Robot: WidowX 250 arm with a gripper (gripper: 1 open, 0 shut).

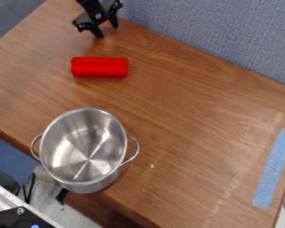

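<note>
My black gripper (pixel 97 22) hangs at the top left over the back edge of the wooden table, its fingers open, with nothing visible between them. Below it lies a long red block. A steel pot (pixel 85 151) with two side handles stands at the lower left near the table's front edge.
The wooden table (pixel 192 125) is clear through the middle and right. A strip of blue tape (pixel 271 169) lies along the right side. A grey padded wall (pixel 216 36) borders the back. Cables lie off the table at the lower left.
</note>
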